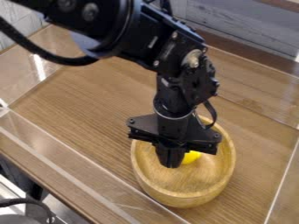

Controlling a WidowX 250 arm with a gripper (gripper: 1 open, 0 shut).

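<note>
My black gripper (173, 156) reaches down from the top into a round wooden bowl (170, 188) at the lower middle right. Its fingers are shut, with nothing visible between them. A small yellow object (191, 156) lies in the bowl behind the fingers, partly hidden by the gripper; whether they touch it I cannot tell.
The bowl stands on a wooden table (73, 110) with open room to its left and behind. A pale slatted wall runs along the back. A dark cable curves in at the lower left corner.
</note>
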